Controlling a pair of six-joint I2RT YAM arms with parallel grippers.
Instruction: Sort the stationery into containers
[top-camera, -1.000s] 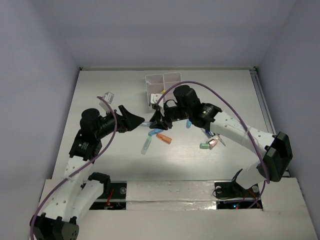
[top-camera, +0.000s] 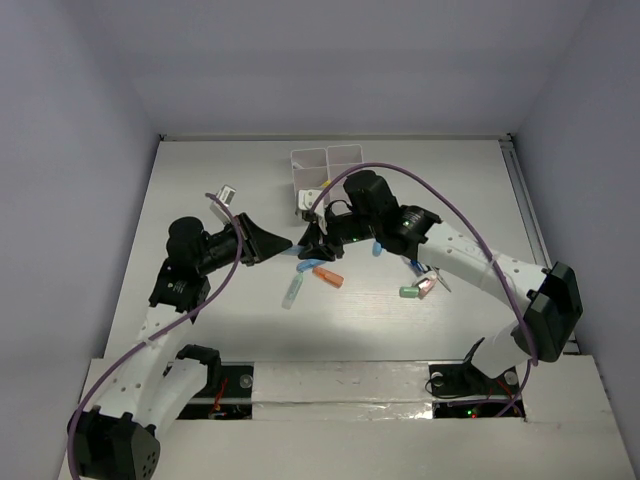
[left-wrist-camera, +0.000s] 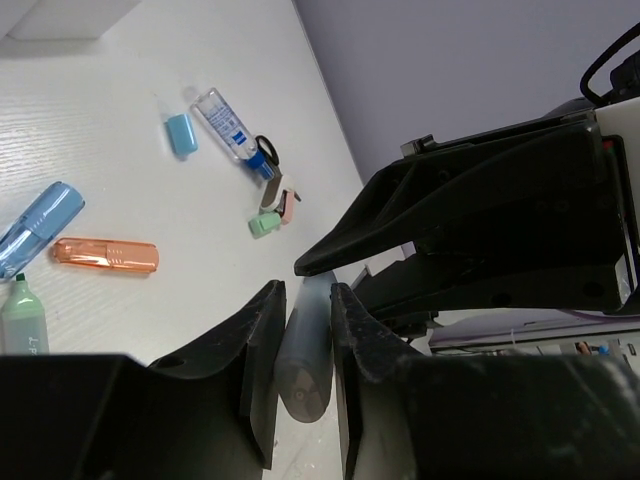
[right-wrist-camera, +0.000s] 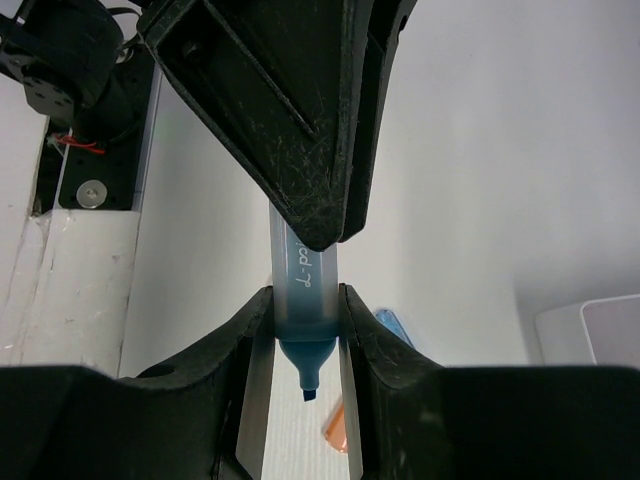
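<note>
A light-blue marker (right-wrist-camera: 305, 280) is held between both grippers above the table's middle, my left gripper (top-camera: 282, 248) shut on one end and my right gripper (top-camera: 305, 250) shut on the other. Below lie an orange marker (left-wrist-camera: 105, 254), a blue marker (left-wrist-camera: 40, 227) and a pale green marker (left-wrist-camera: 24, 320). To the right are a blue cap-like piece (left-wrist-camera: 181, 134), a glue bottle (left-wrist-camera: 225, 125), scissors (left-wrist-camera: 267, 148), a green piece (left-wrist-camera: 264, 224) and a pink piece (left-wrist-camera: 288, 207).
A white compartmented container (top-camera: 310, 157) stands at the back middle, partly hidden by the right arm. The table's front middle and back left are clear.
My left gripper has moved slightly right and down in the top view, onto the marker held by my right gripper, which looks unmoved.
</note>
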